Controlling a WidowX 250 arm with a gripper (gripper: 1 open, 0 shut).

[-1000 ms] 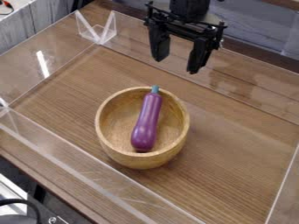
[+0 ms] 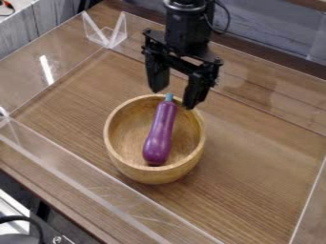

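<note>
A purple eggplant [image 2: 159, 133] lies lengthwise in a wooden bowl [image 2: 193, 151] at the lower middle of the camera view. Just above the bowl's far rim is my black gripper [image 2: 176, 91], open, its two fingers spread to either side over the eggplant's stem end. Whether it touches anything is unclear.
The wooden tabletop [image 2: 254, 162] is clear to the right and left of the bowl. Clear plastic pieces [image 2: 106, 29] stand at the back left. A dark cable [image 2: 26, 223] shows at the lower left edge.
My gripper has come down and toward the viewer, from the back of the table to above the bowl. The eggplant and bowl look unmoved.
</note>
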